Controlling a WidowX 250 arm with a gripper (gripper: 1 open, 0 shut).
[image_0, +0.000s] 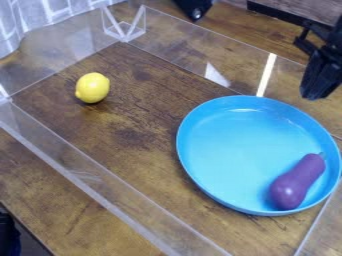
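Note:
A purple eggplant (294, 183) lies in the right part of a round blue plate (234, 150). My black gripper (315, 88) is at the upper right edge of the view, above the plate's back rim and apart from the eggplant. It appears shut, with nothing visible between its fingers. A yellow lemon (92, 87) rests on the wooden surface at the left.
Clear plastic walls surround the wooden work surface (120, 140). A dark object (193, 8) shows at the top centre. The area between lemon and plate is bare.

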